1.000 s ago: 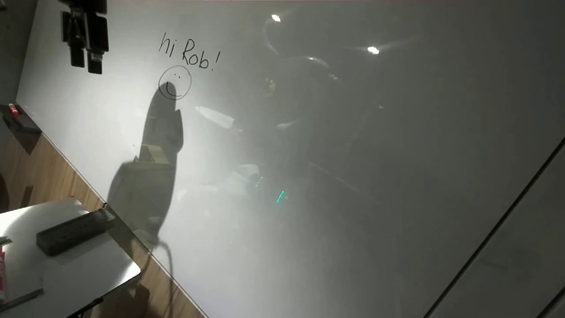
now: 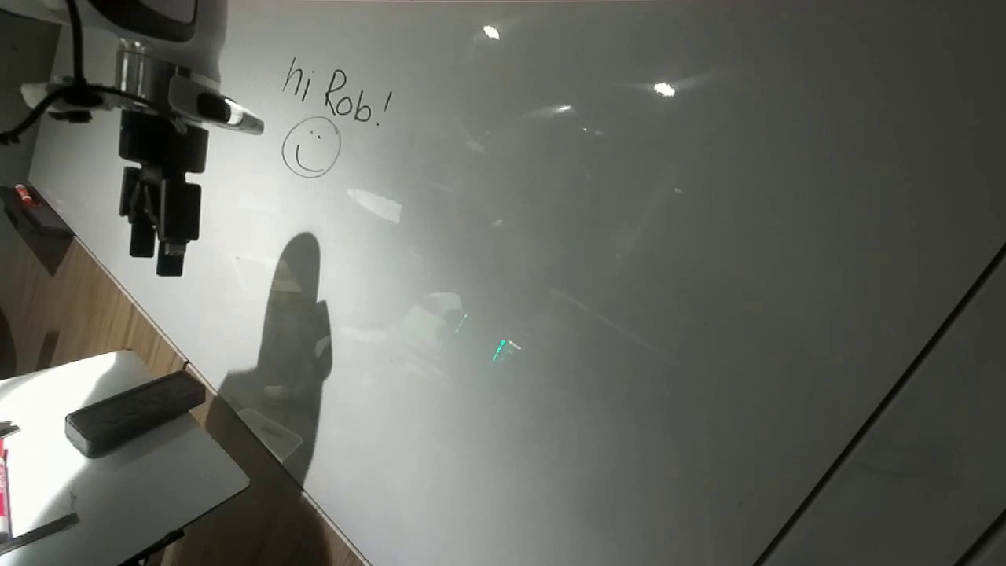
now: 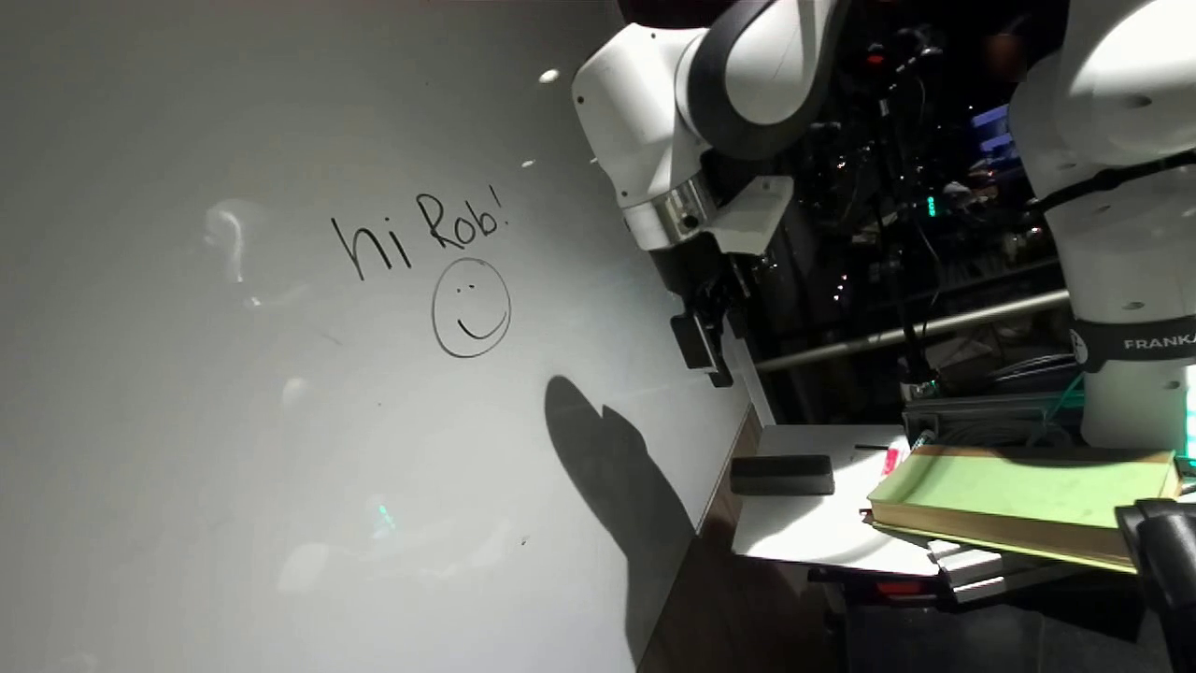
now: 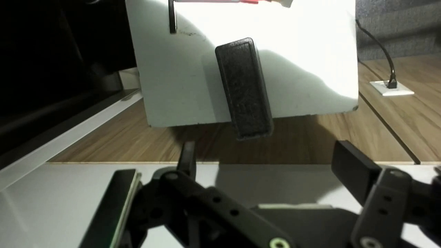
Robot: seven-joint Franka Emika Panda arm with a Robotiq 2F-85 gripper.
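On the whiteboard [image 2: 585,424], "hi Rob!" [image 2: 337,91] is written in black above a drawn smiley face [image 2: 311,147]. A dark oblong eraser [image 4: 244,89] lies on a small white table [image 4: 173,82], with one end jutting past the table's edge in the wrist view. My gripper is open and empty, its fingers [image 4: 355,171] spread wide. In exterior view 1 the gripper [image 2: 156,264] hangs above the eraser [image 2: 135,412], pointing down and clear of it. Exterior view 2 likewise shows the gripper [image 3: 718,379] higher than the eraser [image 3: 782,475].
A red-and-white marker [image 3: 891,460] and a thick green book [image 3: 1020,499] rest on the table beside the eraser. Wood panelling [image 4: 281,144] runs between table and whiteboard. A cable plugs into a wall socket [image 4: 391,87] at one side.
In exterior view 1 my gripper has come down toward the table, and its shadow on the whiteboard has dropped off the smiley face. The eraser stays in place.
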